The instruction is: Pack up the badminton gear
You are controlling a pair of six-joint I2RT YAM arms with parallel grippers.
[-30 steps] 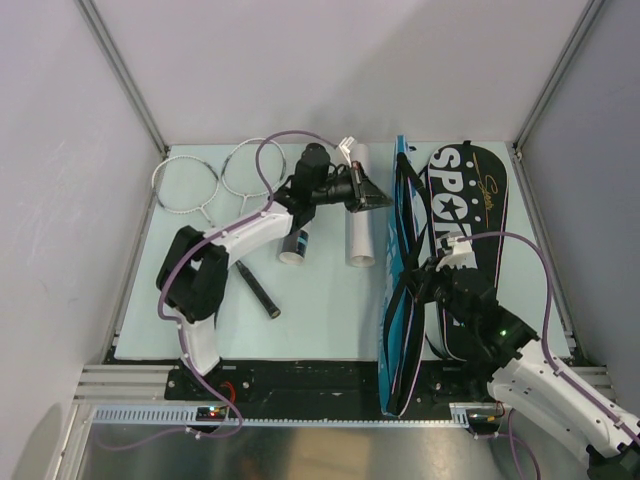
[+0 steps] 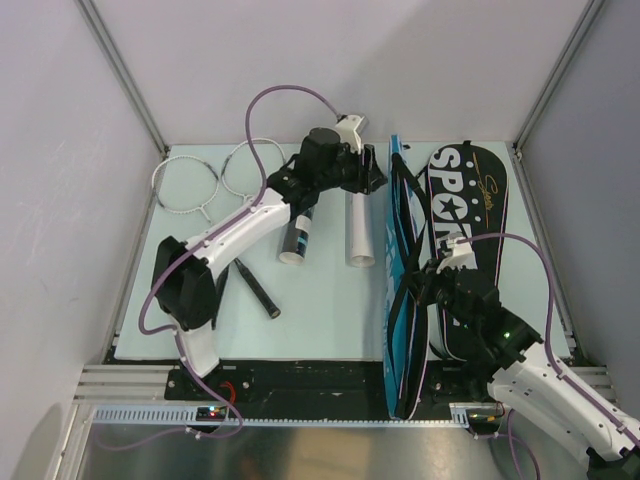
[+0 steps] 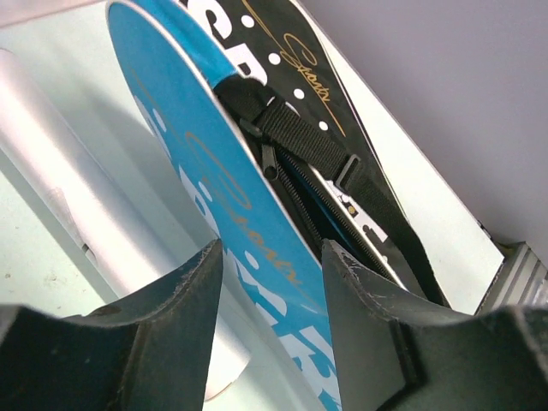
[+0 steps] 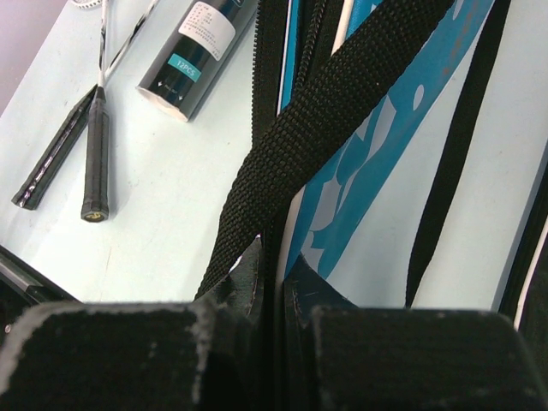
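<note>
A blue bag (image 2: 392,372) with black straps stands on its narrow edge, its zip and strap buckle facing right in the left wrist view. My right gripper is shut on the bag's edge, with the light piping and dark fabric running between its fingers. Beside the bag's far end, my left gripper is open, the blue side panel (image 3: 214,171) showing beyond its fingers. Two rackets lie at the left, with a white frame (image 2: 186,211) and a black handle (image 2: 257,289) showing; the left arm hides parts of them.
A white tube (image 2: 361,230) and a black shuttlecock tube (image 2: 297,240) lie left of the bag. A black bag (image 2: 468,200) with white lettering lies flat at the right. The front-middle of the white table (image 2: 320,325) is clear.
My left gripper's fingers, close together beside the bag a second ago, have spread apart. It drew back slightly left. The right gripper stayed in place.
</note>
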